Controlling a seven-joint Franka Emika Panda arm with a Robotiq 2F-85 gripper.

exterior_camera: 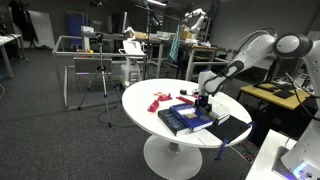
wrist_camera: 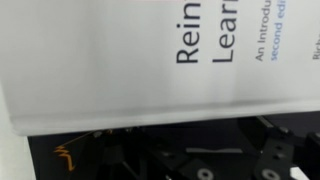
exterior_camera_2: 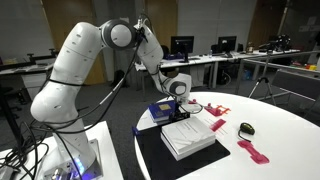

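Observation:
A white book (wrist_camera: 110,75) with dark and blue lettering fills most of the wrist view, close to the camera. Its lower edge runs straight across, just above the dark fingers of my gripper. The fingers stand apart and nothing shows gripped between them. In exterior view 2 the gripper (exterior_camera_2: 180,116) is low over the table, at the far side of the white book. Exterior view 1 has the gripper (exterior_camera: 204,108) beside a closed blue book (exterior_camera: 188,118); whether its fingers touch anything cannot be made out.
The white round table (exterior_camera: 145,98) carries red items (exterior_camera_2: 252,152) and a small dark and yellow object (exterior_camera_2: 246,130). A black mat (exterior_camera_2: 205,160) lies under the white book. Bare tabletop shows toward the right in exterior view 2.

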